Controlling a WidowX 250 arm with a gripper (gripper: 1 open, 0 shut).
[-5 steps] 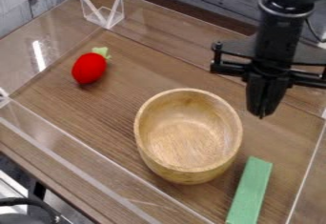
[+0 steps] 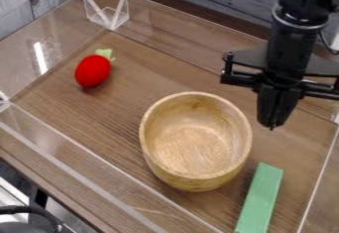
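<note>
The black gripper [image 2: 279, 98] hangs at the upper right, pointing down above the table, right of a wooden bowl [image 2: 195, 143]. Its fingertips are dark and foreshortened, so whether it is open or shut is unclear. The bowl appears empty. A green block [image 2: 261, 197] lies at the lower right, below the gripper. A red object with a green top [image 2: 93, 70], like a strawberry or tomato, lies at the upper left.
The wooden table [image 2: 79, 138] has free room at the left and centre back. A small clear wire or plastic stand [image 2: 103, 11] is at the back left. A grey wall runs along the back right.
The gripper has shifted very slightly over the last second. The bowl, green block and red object have not visibly moved.
</note>
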